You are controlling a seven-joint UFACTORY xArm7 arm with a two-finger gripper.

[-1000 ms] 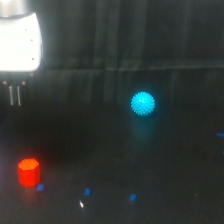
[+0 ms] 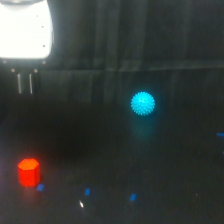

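Note:
At the upper left, a white gripper body reaches in from above. My gripper (image 2: 25,84) has two thin fingers pointing down, apart, with only dark background between them. Well below it, a bright red block (image 2: 29,173) with a many-sided outline sits near the left edge, clear of the fingers. A light-blue spiky ball (image 2: 143,103) lies right of the middle, far from the gripper and the block.
The dark surface (image 2: 110,160) is largely bare between the block and the ball. Small blue marks (image 2: 87,191) dot its lower part, with another mark (image 2: 220,134) at the right edge. A dark, folded-looking backdrop (image 2: 130,40) stands behind.
My gripper has shifted to the right and slightly up, and its fingers look further apart. The red block and the blue ball have hardly moved, if at all.

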